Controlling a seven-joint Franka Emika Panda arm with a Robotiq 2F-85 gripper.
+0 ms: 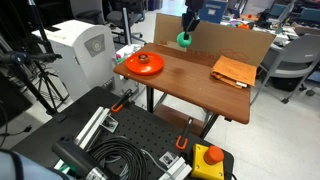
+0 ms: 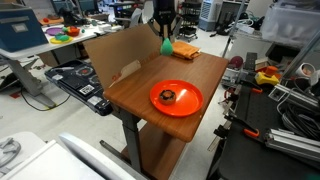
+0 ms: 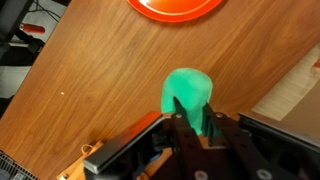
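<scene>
A mint-green object (image 3: pixel 186 92) hangs in the air over the back half of the table, with my gripper shut on its upper end. Seen from the second exterior camera, the green object (image 2: pixel 167 46) tapers upward to the gripper (image 2: pixel 167 36). Lower down and to its left in the first exterior view lies a red plate (image 1: pixel 150 65) bearing a brown ring-shaped item (image 1: pixel 143 58). An orange cloth (image 1: pixel 234 71) lies folded on the table's right side.
Cardboard panels (image 1: pixel 228 40) stand along the table's back edge. Bare wood (image 1: pixel 190 79) lies between plate and cloth. A yellow box with a red button (image 1: pixel 212 156) sits in front, apart from the table.
</scene>
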